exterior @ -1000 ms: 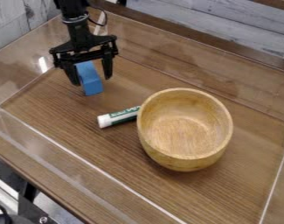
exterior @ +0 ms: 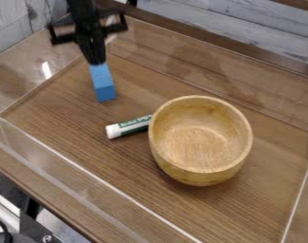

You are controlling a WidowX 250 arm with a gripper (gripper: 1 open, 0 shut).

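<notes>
A blue block [exterior: 101, 84] stands on the wooden table at the upper left. Above it my black gripper [exterior: 90, 41] is raised, clear of the block, with its fingers blurred and nothing visible held. A white tube with a dark green end [exterior: 126, 127] lies in the middle of the table.
A large tan bowl [exterior: 201, 142] stands right of the tube. The table [exterior: 81, 180] is clear at the lower left and along the back right. Cables and the table's edge are at the far left.
My gripper has risen away from the blue block toward the top of the view, uncovering it. The tube and bowl have not moved.
</notes>
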